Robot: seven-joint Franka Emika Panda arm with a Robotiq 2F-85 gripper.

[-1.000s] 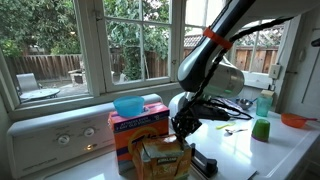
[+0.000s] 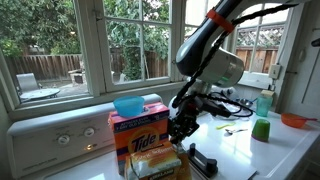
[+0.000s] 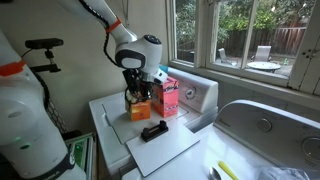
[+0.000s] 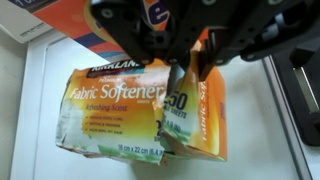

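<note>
A torn orange-and-white fabric softener box [image 4: 120, 105] fills the middle of the wrist view. My gripper is shut on its upper edge, near the corner between the front and the side panel. In exterior view 1 the softener box [image 2: 153, 163] is tilted in front of the orange Tide box [image 2: 140, 128], partly covering it, and my gripper [image 2: 181, 132] is above its right side. Exterior view 2 shows the softener box [image 3: 138, 110] close to the Tide box [image 3: 166, 96]. Whether its base touches the surface I cannot tell.
A blue bowl [image 2: 128, 106] sits on top of the Tide box. To the right of the softener box lies a black object [image 2: 204, 163]. A green cup [image 2: 261, 129] and an orange pan [image 2: 297, 120] stand farther right. A white board [image 3: 162, 147] lies flat, the black object on it.
In exterior view 1 the softener box has shifted slightly left and lower and turned, so its printed front now shows more brightly. More of the Tide lettering is uncovered.
</note>
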